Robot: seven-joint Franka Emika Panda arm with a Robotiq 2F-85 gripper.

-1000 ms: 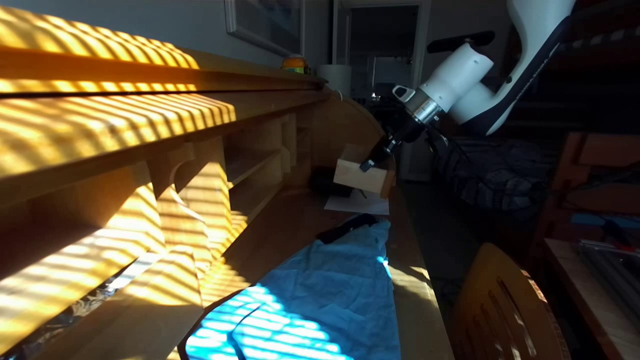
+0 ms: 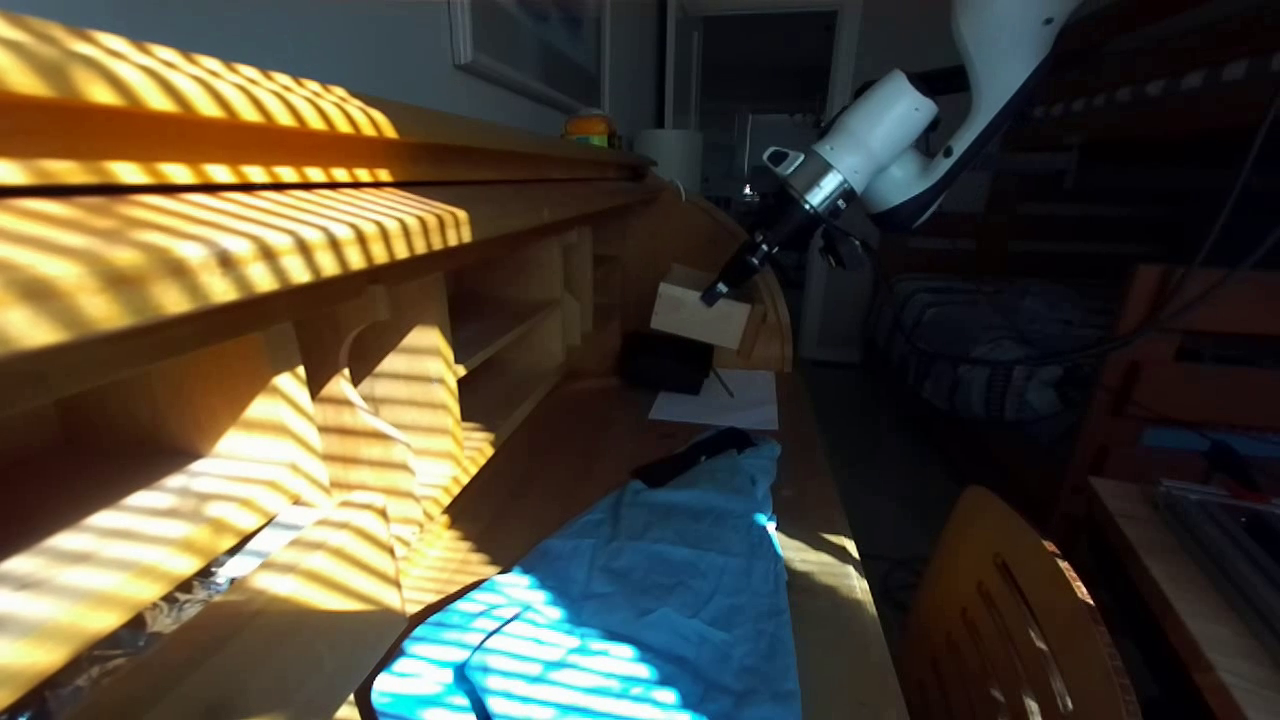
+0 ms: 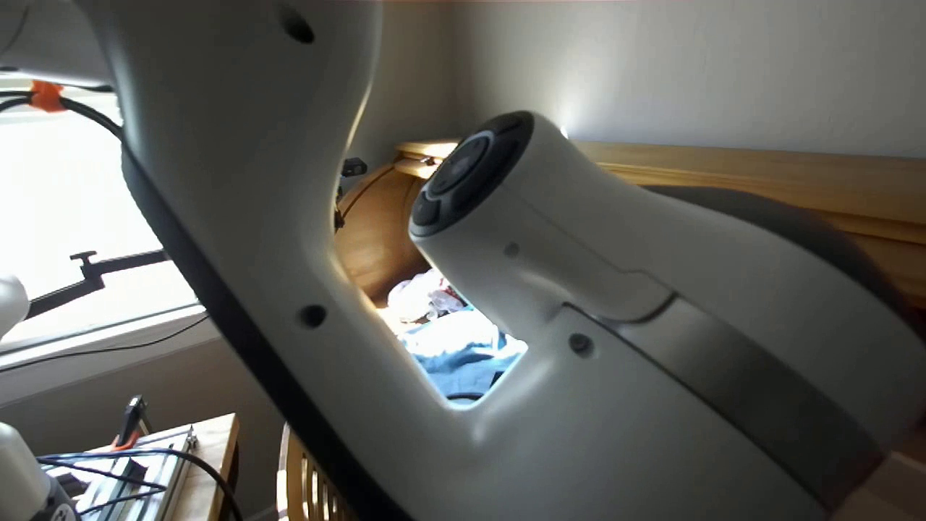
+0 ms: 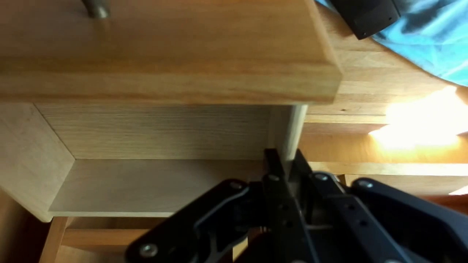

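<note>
A light wooden drawer [image 2: 699, 316] hangs in the air at the far end of the desk, with my gripper [image 2: 715, 294] shut on its side wall. In the wrist view, the drawer's inside [image 4: 158, 131] is bare where it shows, and its thick front panel [image 4: 175, 83] with a metal knob [image 4: 97, 9] lies across the top. The gripper pinches the thin edge of the drawer's right wall there, one finger on each side. Exterior view 2 is mostly filled by my arm, so drawer and gripper are hidden in it.
Below the drawer lie a dark box [image 2: 666, 361] and a white sheet [image 2: 720, 400] on the desk. Blue cloth [image 2: 672, 540] with a black object [image 2: 696, 456] covers the nearer desktop. Shelf compartments [image 2: 510, 318] line the left; a chair [image 2: 1008, 612] stands at right.
My arm has moved left and away from the camera, carrying the drawer with it, slightly higher in exterior view 1. The grip has stayed on the drawer; the desk items have not moved.
</note>
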